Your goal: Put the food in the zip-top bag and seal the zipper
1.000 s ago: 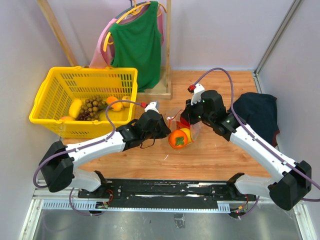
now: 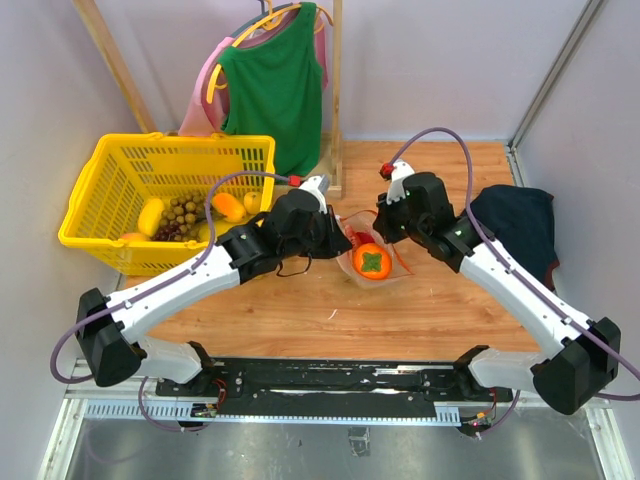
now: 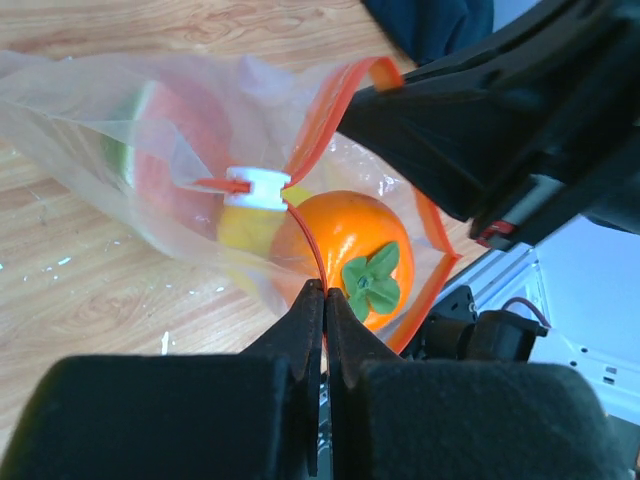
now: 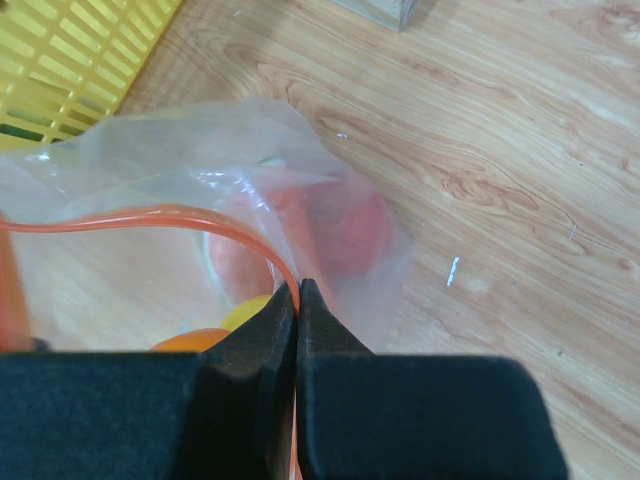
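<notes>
A clear zip top bag [image 2: 380,278] with an orange zipper strip lies on the table between my two arms, its mouth gaping. Inside are an orange persimmon [image 3: 351,243] with a green calyx, a yellow item [image 3: 247,228] and a watermelon piece [image 3: 178,150]. A white slider [image 3: 257,188] sits on the zipper. My left gripper is shut on the bag's rim, the thin orange strip running into its fingertips. At the other side of the mouth, my right gripper is shut on the orange rim too.
A yellow basket [image 2: 190,145] with grapes [image 2: 182,215] and other fruit stands at the left. Behind the bag is a wooden rack with a green top [image 2: 275,90]. Dark cloth [image 2: 515,225] lies at the right. The front of the table is clear.
My left gripper has moved slightly to the right and up in the top view, while the right one moved slightly right. The bag's mouth has changed shape, and the persimmon sits further right and higher.
</notes>
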